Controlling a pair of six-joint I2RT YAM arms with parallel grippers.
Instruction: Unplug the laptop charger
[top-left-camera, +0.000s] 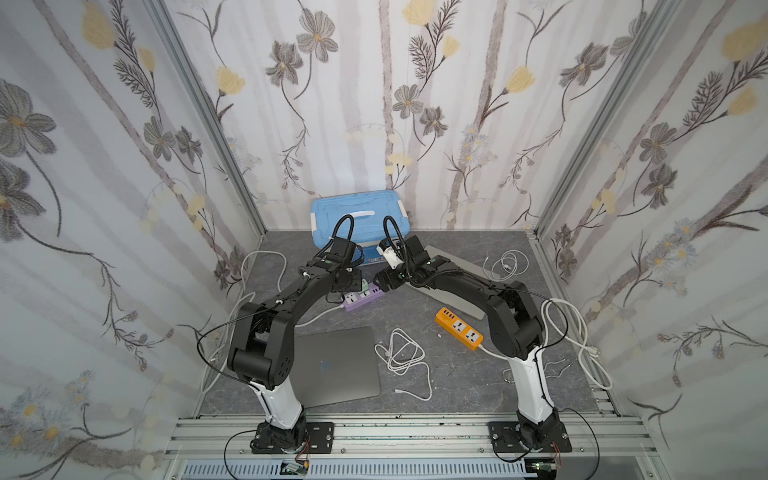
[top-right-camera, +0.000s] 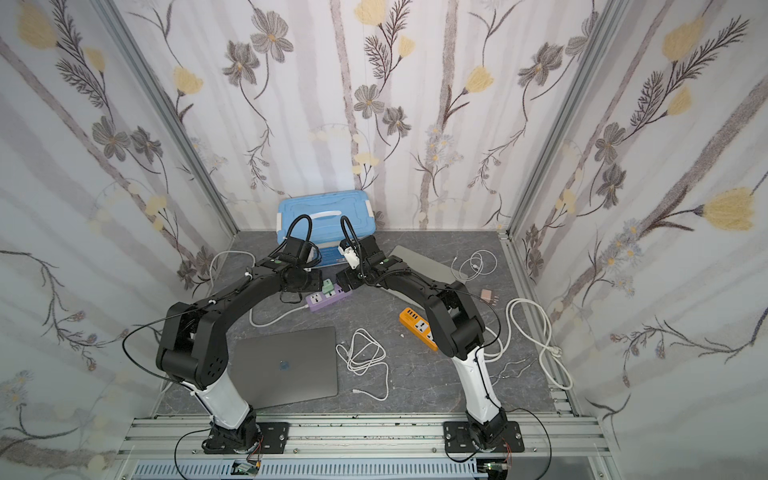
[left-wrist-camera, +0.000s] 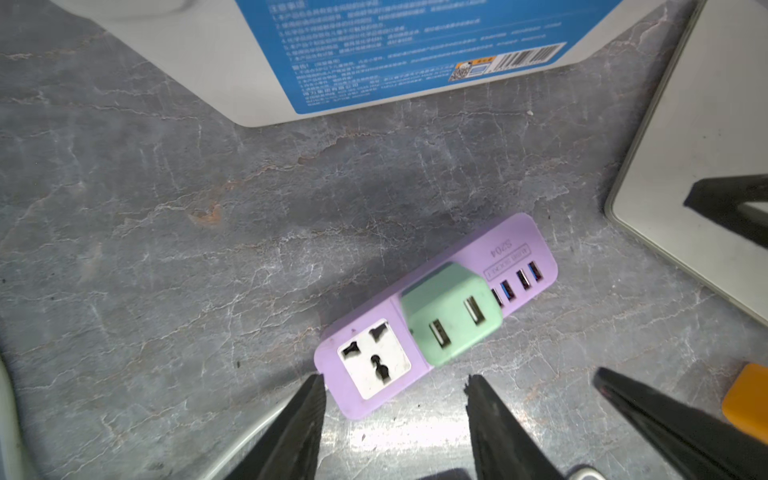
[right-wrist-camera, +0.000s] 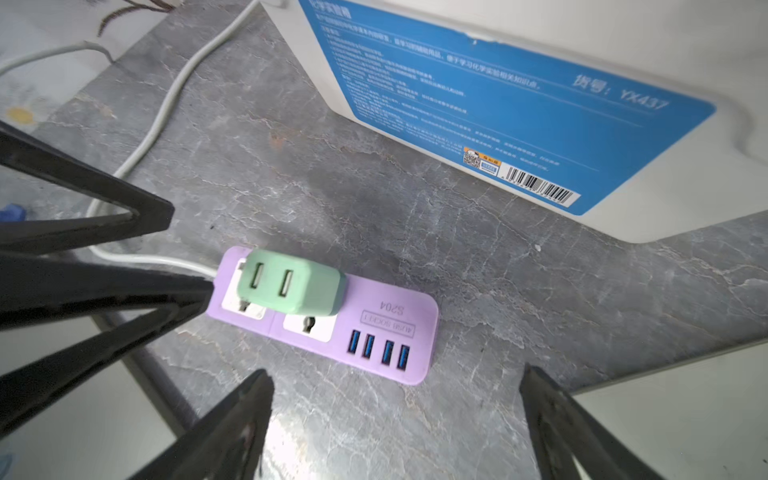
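A mint-green charger (left-wrist-camera: 448, 304) with two USB ports is plugged into the purple power strip (right-wrist-camera: 384, 320), in front of the blue-lidded box. My left gripper is open over the strip, with nothing between its fingers. My right gripper hangs over the strip's USB end from the right, its fingers apart and empty. The two grippers are close together, each visible at the edge of the other's wrist view.
The box (top-left-camera: 360, 212) stands behind. A dark laptop (top-left-camera: 336, 364) lies front left, a grey laptop (top-right-camera: 432, 264) back right, an orange strip (top-left-camera: 457, 326) right, and loose white cables (top-left-camera: 404, 360) around them.
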